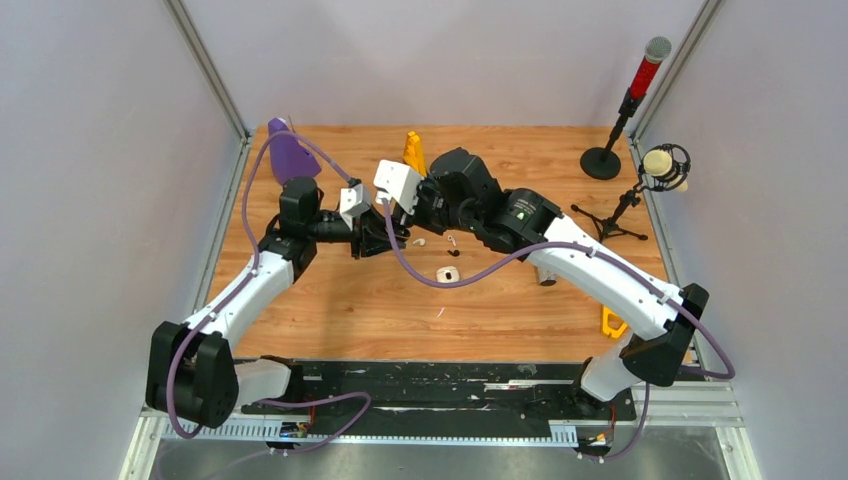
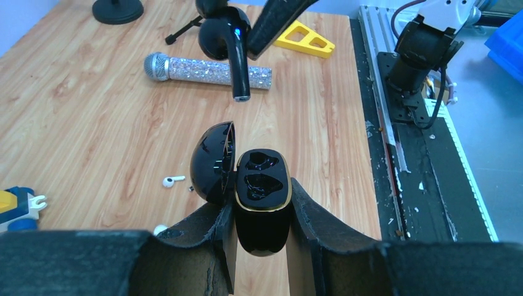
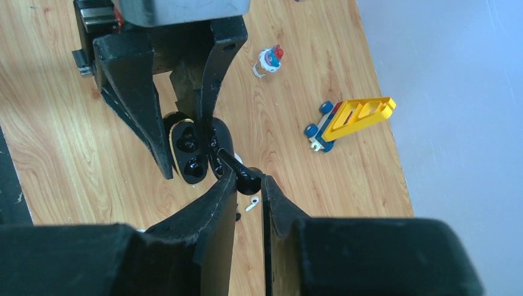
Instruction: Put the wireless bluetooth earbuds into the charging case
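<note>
My left gripper is shut on the black charging case, whose domed lid stands open. Both wells in its gold-rimmed face look empty. In the right wrist view a black earbud is pinched between the fingertips of my right gripper. Its stem points up and left, towards the case's lid side. Seen from the left wrist, the earbud hangs above the case with its stem down, clear of the wells. From the top, the right arm covers most of the case.
A white case, a white earbud and a small black piece lie on the table. A glittery microphone lies beyond. A toy vehicle with a yellow ladder stands at the back. The front middle is mostly clear.
</note>
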